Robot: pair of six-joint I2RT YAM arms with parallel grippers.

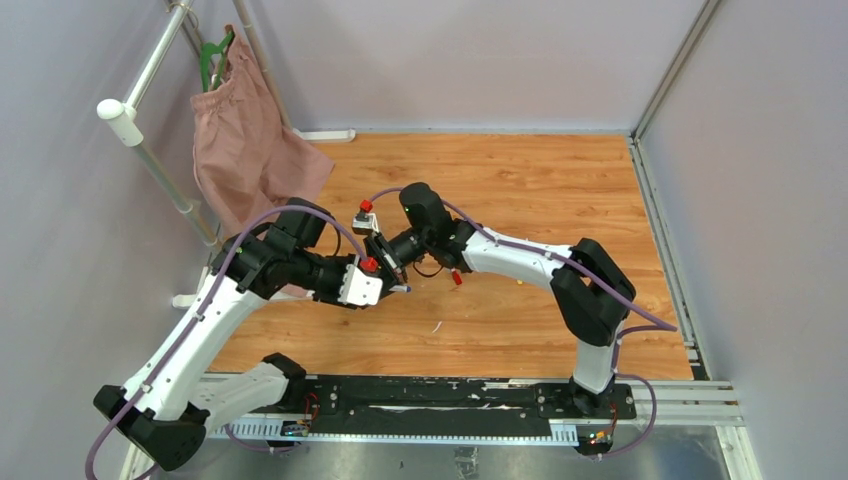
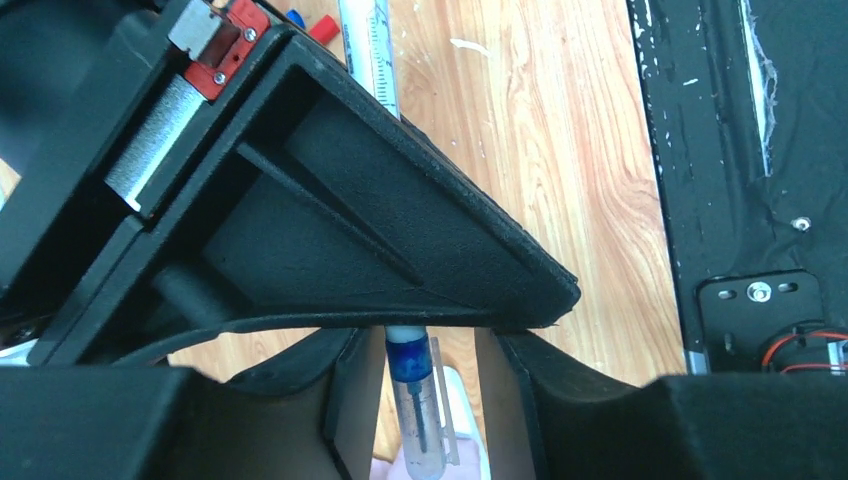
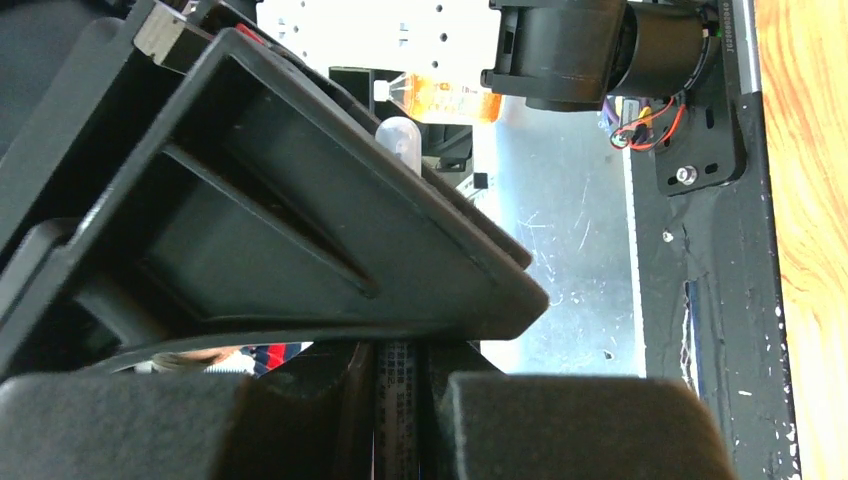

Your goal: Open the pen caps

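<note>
A pen (image 2: 372,50) with a scale printed on its white body is gripped by my right gripper, which is shut on it. In the left wrist view it runs behind the right gripper's black finger, and its clear cap (image 2: 425,440) with a blue section comes out below. That cap lies between the fingers of my left gripper, with a gap still visible on one side, so the left is open around it. The cap's rounded tip (image 3: 400,140) shows past the left gripper in the right wrist view. From above, only the pen's other end (image 1: 401,289) is visible.
A red piece (image 1: 457,277) lies on the wooden table (image 1: 540,320), near the right arm. A small white scrap (image 1: 437,326) rests in front. Pink trousers (image 1: 250,140) hang from a rack at the left. The table's right side is clear.
</note>
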